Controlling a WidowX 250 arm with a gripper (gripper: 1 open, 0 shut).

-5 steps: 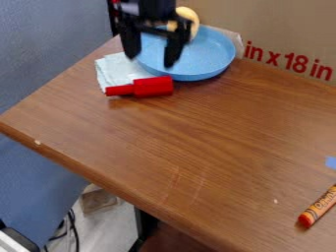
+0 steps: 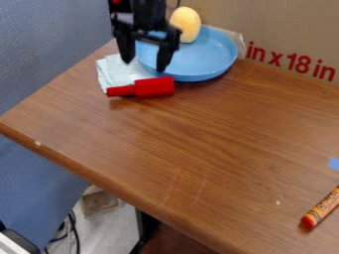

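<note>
My black gripper (image 2: pixel 145 55) hangs at the top, over the left part of a blue plate (image 2: pixel 205 62) and beside a white folded cloth (image 2: pixel 117 75). Its fingers point down and stand apart; I see nothing clearly held between them. A yellow egg-shaped object (image 2: pixel 185 21) sits at the back of the plate. A red bottle-shaped object (image 2: pixel 141 87) lies at the front edge of the cloth.
The wooden table (image 2: pixel 199 159) is clear in the middle and front. An orange crayon-like stick (image 2: pixel 322 206) lies at the right edge. A cardboard panel (image 2: pixel 284 45) stands behind; the table's left edge drops to floor.
My gripper has shifted slightly left and down toward the cloth since about a second ago. The plate, cloth and red object look unmoved.
</note>
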